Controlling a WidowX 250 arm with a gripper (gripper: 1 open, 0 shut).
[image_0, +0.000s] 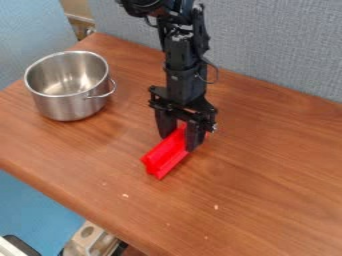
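Observation:
A red elongated block (164, 156) lies on the wooden table, angled from lower left up toward my gripper (181, 134). The black gripper is down around the block's upper end, its fingers on either side of it; whether they are closed tight on it is hard to tell. A steel pot (68, 87) with wire handles stands at the left, apart from block and gripper.
The wooden table (254, 195) is clear at the right and front. A padded grey wall (281, 45) runs along the back, with another panel at the upper left. The table's left edge drops to a blue area at the lower left.

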